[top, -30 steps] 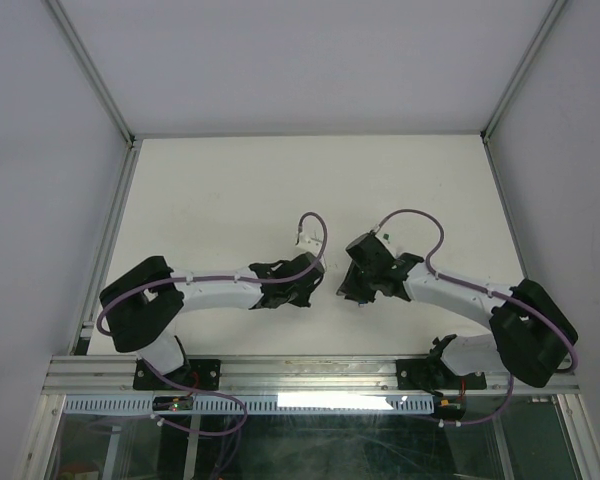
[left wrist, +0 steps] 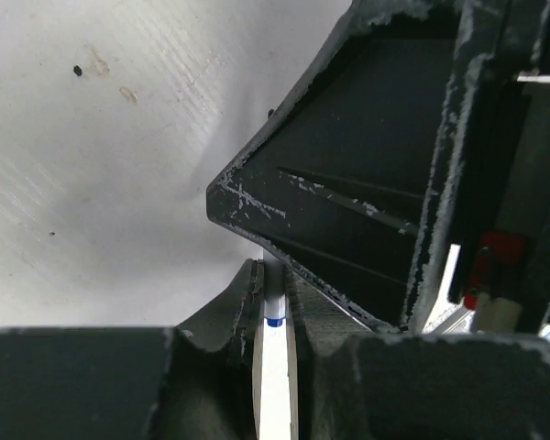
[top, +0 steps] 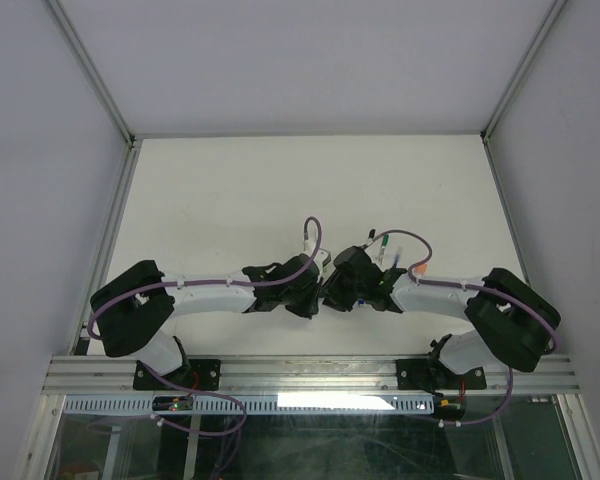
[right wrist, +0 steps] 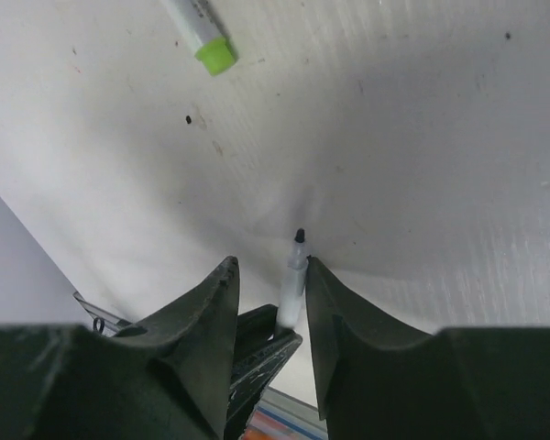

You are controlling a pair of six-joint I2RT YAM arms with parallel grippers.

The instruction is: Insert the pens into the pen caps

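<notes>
My left gripper is shut on a white pen with a blue band, seen upright between its fingers in the left wrist view. My right gripper has come right up to it; its part-open fingers straddle the pen (right wrist: 293, 280), whose dark tip points away, in the right wrist view. I cannot tell whether they touch it. In the top view both grippers (top: 320, 298) meet near the middle of the table's front.
A pen with a green end (right wrist: 202, 37) lies on the table; more pens (top: 395, 258) lie at the right behind my right arm. The back of the table (top: 310, 175) is clear.
My right gripper has moved left, up against my left gripper. The left arm has moved a little toward the front over the last second.
</notes>
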